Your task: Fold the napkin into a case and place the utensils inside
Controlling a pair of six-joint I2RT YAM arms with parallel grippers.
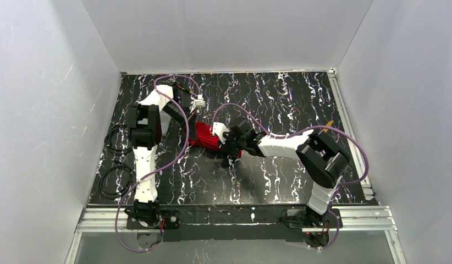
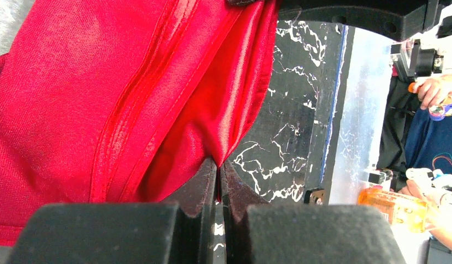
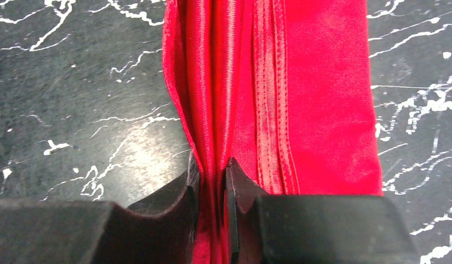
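The red napkin [image 1: 204, 136] lies folded in a band on the dark marble table, with stitched seams along it. My left gripper is shut on its gathered edge at the left end, as the left wrist view shows. My right gripper has its fingers on either side of the rolled folds along the napkin's edge; whether they press on the cloth is hard to tell. In the top view the right gripper covers the napkin's right end.
A spoon-like yellow utensil [image 1: 328, 125] lies at the right edge, partly behind the right arm. Black coiled cables [image 1: 118, 179] lie at the left. The back centre and front centre of the table are clear.
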